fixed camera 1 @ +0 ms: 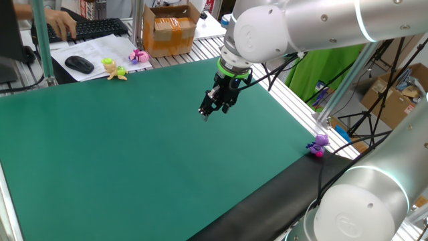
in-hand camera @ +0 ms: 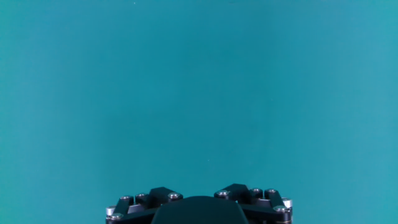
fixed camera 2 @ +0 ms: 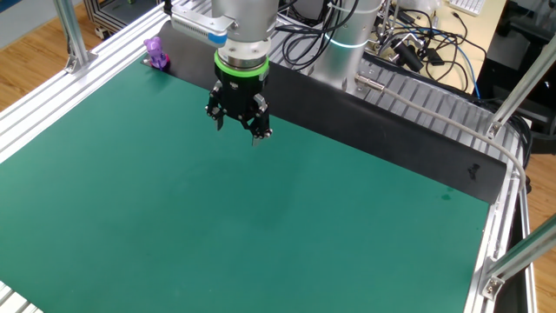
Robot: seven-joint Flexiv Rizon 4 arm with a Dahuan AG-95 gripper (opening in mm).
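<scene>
My gripper (fixed camera 1: 215,114) hangs above the green mat (fixed camera 1: 120,154), pointing down. In exterior view 2 the gripper (fixed camera 2: 237,133) has its fingertips well apart, with nothing between them. The wrist view shows only bare mat (in-hand camera: 199,93) beyond the fingers (in-hand camera: 163,192). A purple toy figure (fixed camera 1: 318,144) stands at the mat's corner, by the black strip; exterior view 2 shows the same purple toy (fixed camera 2: 155,54) at upper left. Along the mat's far edge are a yellow-and-green toy (fixed camera 1: 115,69) and a pink toy (fixed camera 1: 138,57).
A cardboard box (fixed camera 1: 170,32) sits behind the far edge, near a black mouse (fixed camera 1: 79,64) and a keyboard (fixed camera 1: 100,28) with a person's hand on it. Metal posts rise around the frame. Most of the mat is free.
</scene>
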